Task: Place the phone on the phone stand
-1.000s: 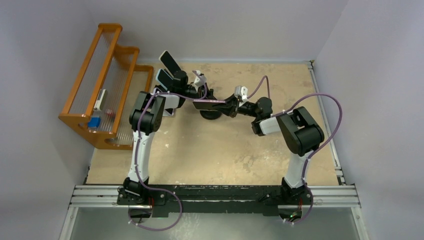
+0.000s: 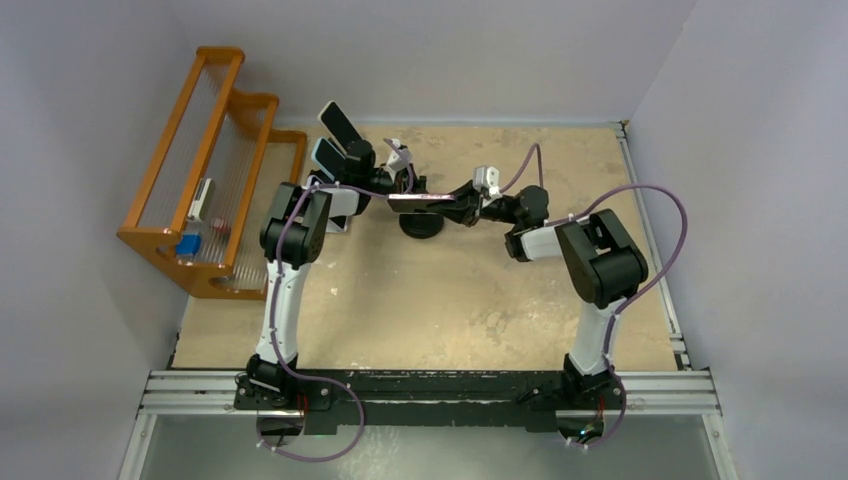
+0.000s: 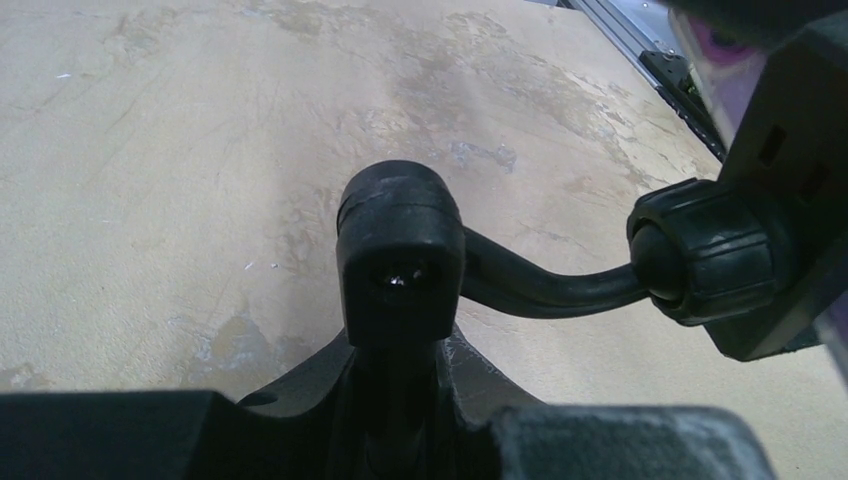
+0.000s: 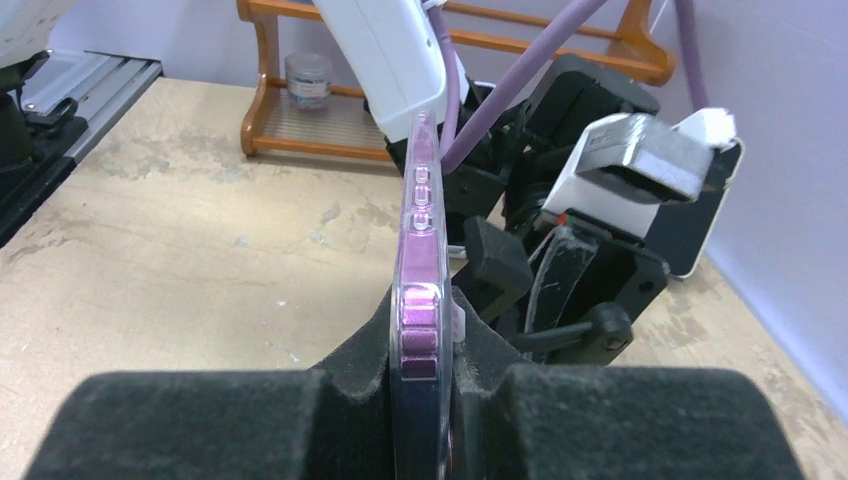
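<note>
In the left wrist view my left gripper is shut on the black post of the phone stand (image 3: 400, 230). A curved arm runs from the post to a ball joint (image 3: 695, 250) behind the stand's plate (image 3: 790, 190). From above, the stand's round base (image 2: 422, 225) shows between the arms. The phone (image 2: 424, 203), in a clear case with a purplish edge, is held edge-up above that base. My right gripper has a finger on each side of the phone; whether they press on it is unclear. Contact between phone and plate is hidden.
At the left stands a wooden rack (image 2: 190, 250) with small items. Dark flat devices (image 2: 340, 122) lean at the back left beside the left arm. The table (image 2: 430, 310) is clear in front and on the right.
My right gripper and the phone have shifted slightly to the right; the phone dipped left a little before that. The left arm and the stand base look unmoved.
</note>
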